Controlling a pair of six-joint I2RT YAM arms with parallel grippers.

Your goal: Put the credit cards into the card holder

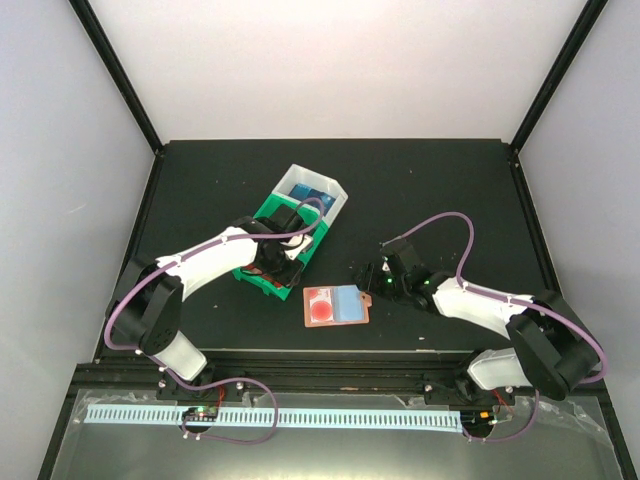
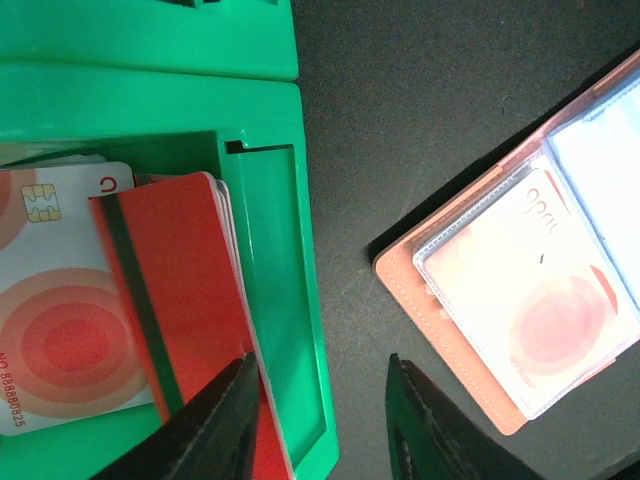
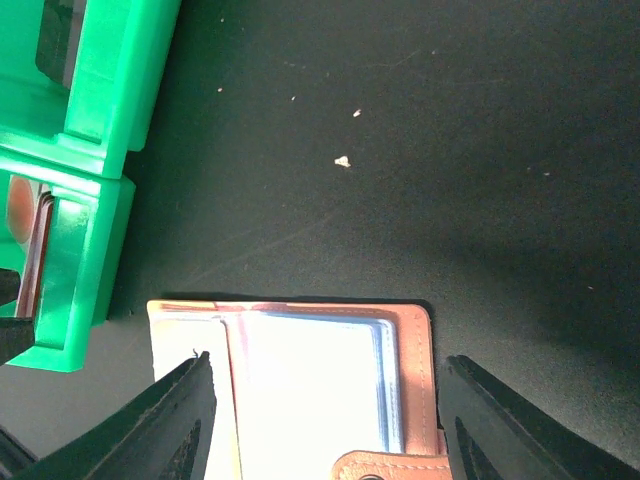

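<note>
The red-topped stack of cards (image 2: 185, 290) leans in the front of the green box (image 2: 312, 350), beside white cards with red circles (image 2: 70, 325). My left gripper is over the box's end wall, one finger overlapping the red stack in the view. Its fingertips stand apart, box wall and black mat showing through the gap, no card seen gripped. The brown card holder (image 1: 337, 306) lies open on the mat, a white card with a red circle (image 2: 550, 310) in its left sleeve. My right gripper stands open over the holder's right part, nothing between its fingers.
A white bin (image 1: 327, 180) with blue items sits behind the green box. Free black mat (image 1: 430, 180) stretches behind the holder and to the right. The holder's clasp tab (image 3: 390, 465) points toward the right arm.
</note>
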